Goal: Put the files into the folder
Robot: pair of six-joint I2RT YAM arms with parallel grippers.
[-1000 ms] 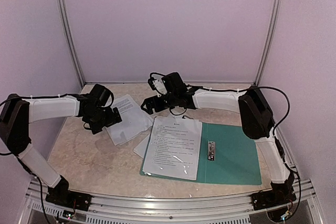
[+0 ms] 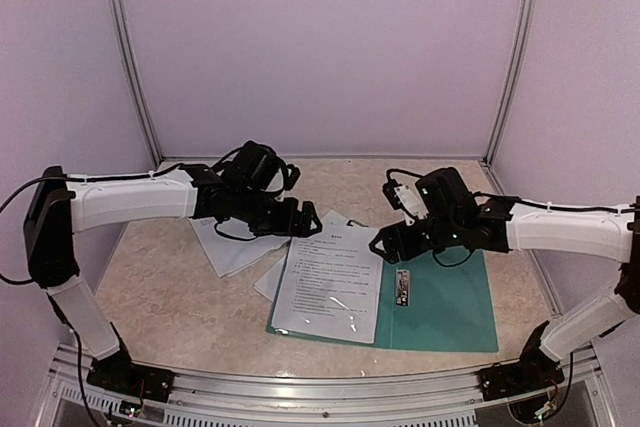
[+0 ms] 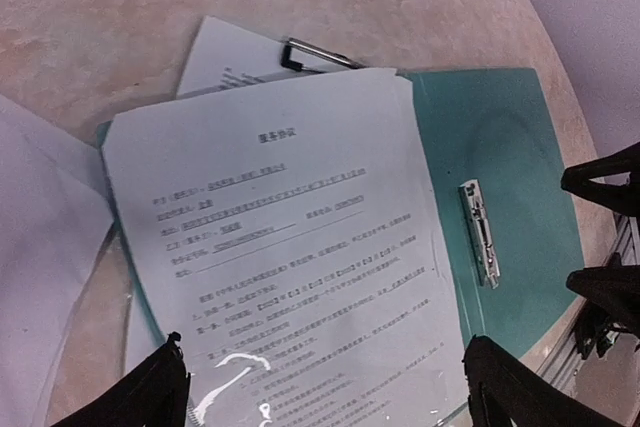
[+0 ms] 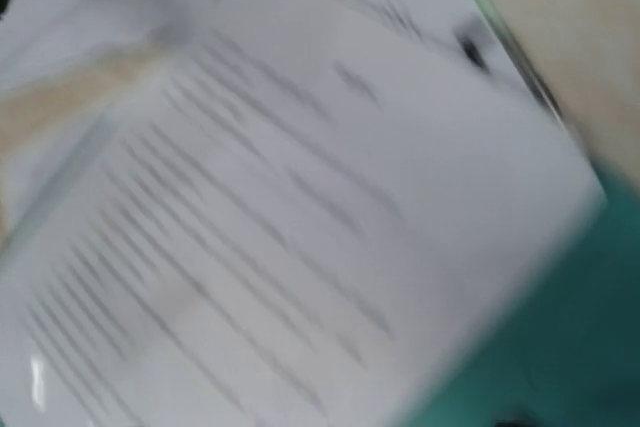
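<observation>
A green folder [image 2: 440, 312] lies open with printed sheets [image 2: 325, 287] on its left half and a metal clip [image 2: 402, 287] on the bare right half. More loose white papers [image 2: 225, 247] lie to the left, partly under my left arm. My left gripper [image 2: 297, 219] hangs open above the top left of the sheets; its fingers frame them in the left wrist view. My right gripper [image 2: 385, 245] is over the sheets' top right edge, its fingers appearing parted in the left wrist view. The right wrist view is blurred.
Bare tabletop [image 2: 180, 317] shows at the front left and along the back. Walls close off the back and both sides; a metal rail [image 2: 330, 377] runs along the front.
My left gripper has moved right, from the loose papers to over the folder. My right gripper has swung right to the sheets' right edge.
</observation>
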